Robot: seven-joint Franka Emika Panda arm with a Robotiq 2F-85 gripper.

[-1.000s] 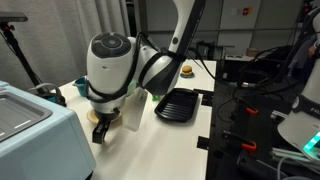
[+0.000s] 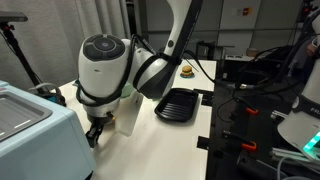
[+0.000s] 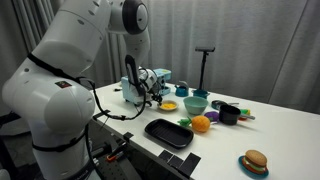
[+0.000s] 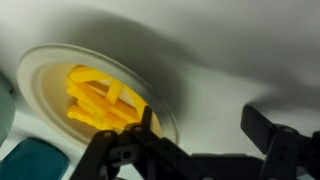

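Observation:
At the left of the wrist view lies a pale bowl (image 4: 40,72) with yellow fries (image 4: 105,102) in it. My gripper stands open, and nothing shows between its fingers. Its left finger overlaps the bowl's near rim in this view; whether they touch I cannot tell. The other finger is over bare white table. Exterior view 1 has the gripper (image 2: 93,133) low, close beside a white box, with the arm hiding most of the bowl. From the far side, a yellow bowl (image 3: 168,105) appears just right of the gripper.
The white box (image 2: 45,145) crowds the gripper's side. A black tray (image 3: 168,133), an orange round object (image 3: 201,124), a green bowl (image 3: 195,104), a dark pot (image 3: 229,113) and a burger on a plate (image 3: 255,161) stand elsewhere. Table in front of the tray is mostly clear.
Over the last second the arm has shifted a little left in exterior view 1, closer to the white box. It now covers more of the bowl there.

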